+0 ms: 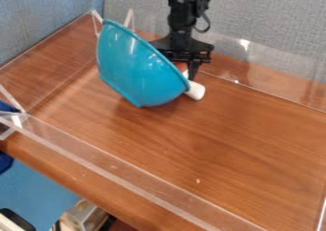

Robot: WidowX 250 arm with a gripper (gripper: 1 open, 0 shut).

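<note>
A large turquoise bowl (pixel 133 68) is tipped steeply on its side over the back left of the wooden table. The black gripper (pixel 188 61) reaches down from the top just behind the bowl's right side and is shut, apparently on something there; its fingertips are mostly hidden. A white cylindrical object (pixel 192 89) shows at the bowl's lower right, below the gripper; what it belongs to is unclear.
The wooden table (pixel 216 168) is clear across the front and right, bordered by clear plastic walls. A grey padded wall stands behind. Blue and dark objects lie off the table at the lower left.
</note>
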